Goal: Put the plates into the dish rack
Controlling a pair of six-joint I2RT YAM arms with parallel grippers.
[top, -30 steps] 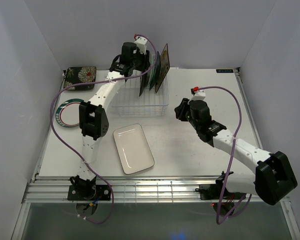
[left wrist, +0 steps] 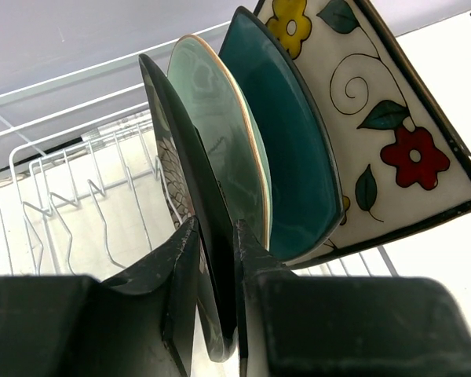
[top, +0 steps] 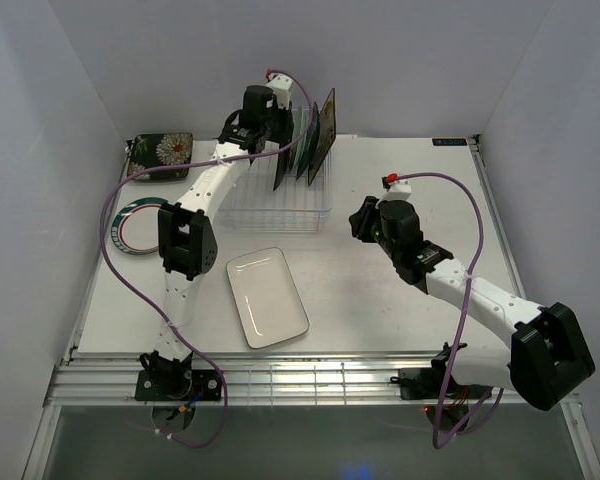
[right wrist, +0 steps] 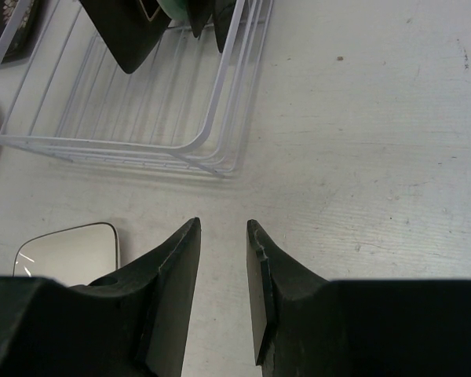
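Observation:
Several plates stand on edge in the white wire dish rack [top: 275,218]. My left gripper is at a dark plate [left wrist: 184,149], its fingers on either side of the lower edge; whether they grip it is unclear. Beside it stand a pale green plate [left wrist: 216,126], a teal plate [left wrist: 282,141] and a square floral plate [left wrist: 392,133]. A white rectangular plate [top: 267,295], a rimmed round plate [top: 138,230] and a dark flowered plate [top: 158,156] lie on the table. My right gripper stands open and empty in front of the rack's right corner.
The table is clear to the right of the rack [right wrist: 345,94]. The white plate occupies the front middle, and walls enclose the back and both sides.
My left gripper has shifted slightly left, and the rack and standing plates with it. The right arm has not moved.

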